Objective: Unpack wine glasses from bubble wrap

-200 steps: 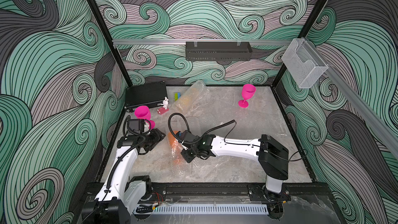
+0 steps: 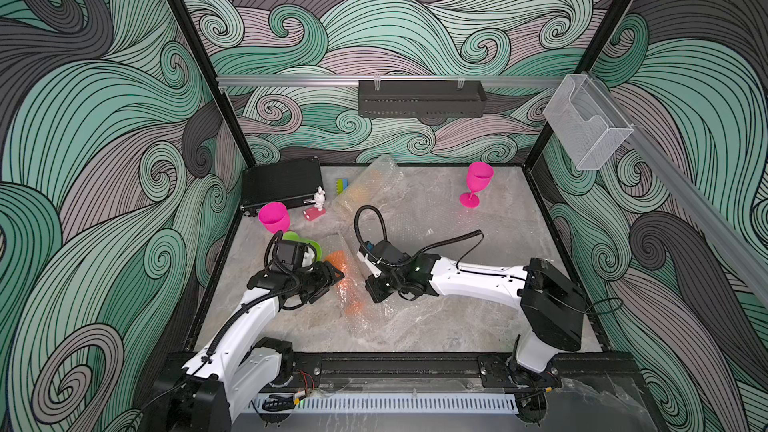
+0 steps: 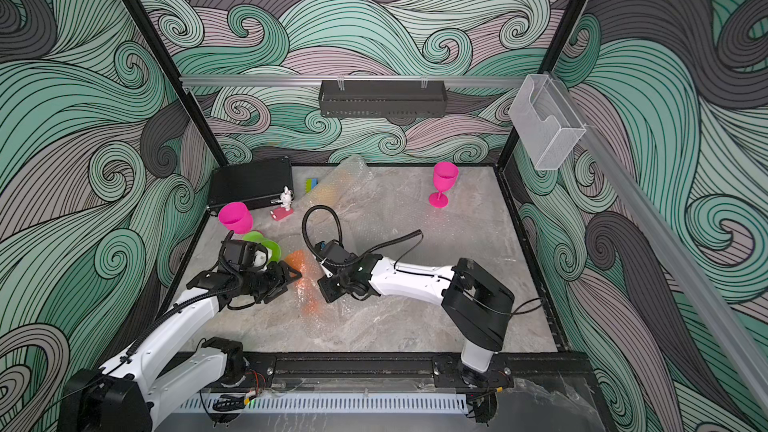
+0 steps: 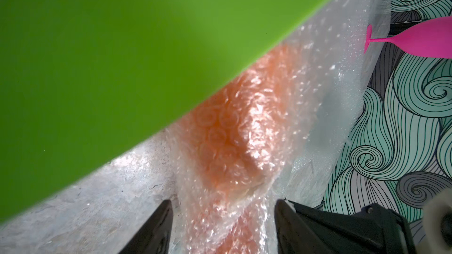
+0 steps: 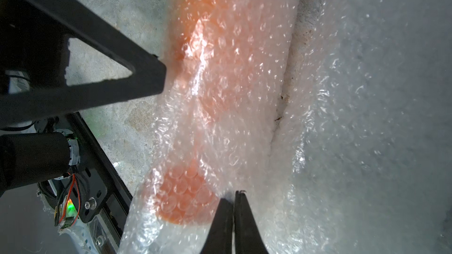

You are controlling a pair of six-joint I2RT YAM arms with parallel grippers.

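An orange glass inside clear bubble wrap (image 2: 353, 304) lies on the table between my grippers. In the left wrist view my left gripper is open, its fingers on either side of the wrapped glass (image 4: 235, 145). The right gripper is shut on a pinch of the wrap beside the orange glass, as the right wrist view shows. A green glass (image 2: 313, 247) stands partly hidden by the left arm, and fills much of the left wrist view. One pink glass (image 2: 274, 216) is behind it; another pink glass (image 2: 480, 177) stands upright at the back right.
More bubble wrap (image 2: 372, 182), with something pale orange inside, lies at the back. Nearby are a black case (image 2: 280, 182), a white bunny figure (image 2: 319, 198) and a small green-blue block (image 2: 342, 185). The right side of the table is largely clear.
Both grippers have shifted right; the wrapped glass has moved slightly right with the right one. The green glass has come into view behind the left arm and now covers the left pink glass's base.
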